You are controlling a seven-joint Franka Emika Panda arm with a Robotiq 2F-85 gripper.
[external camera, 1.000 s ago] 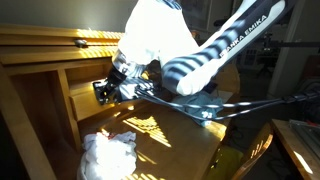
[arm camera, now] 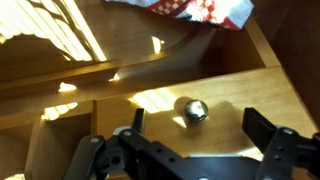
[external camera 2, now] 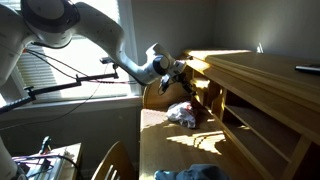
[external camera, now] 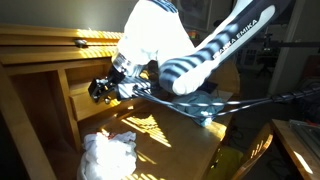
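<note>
A small wooden drawer (arm camera: 240, 100) with a round, shiny dark knob (arm camera: 196, 111) faces the wrist camera. My gripper stands open, one dark finger (arm camera: 138, 122) on the left of the knob and the other finger (arm camera: 258, 128) on its right. Nothing is gripped. Whether the fingertips reach as far as the knob is hard to judge. In exterior view 1 the gripper (external camera: 103, 91) is in front of the drawer (external camera: 84, 103) below the desk's shelf, partly hiding it. Sun glare and shadow blur the gripper in exterior view 2.
A white bundled cloth (external camera: 108, 157) lies on the desktop near the drawer; its red-and-white pattern (arm camera: 220, 10) shows in the wrist view. A blue cloth (external camera 2: 203, 172) lies farther along the desk. Open cubbies (external camera 2: 255, 120) line the hutch. Bare desktop (external camera 2: 165, 150) lies between the cloths.
The arm has shifted slightly, its forearm turning a little in exterior view 1. My gripper has moved slightly left towards the drawer. The white cloth has stayed put.
</note>
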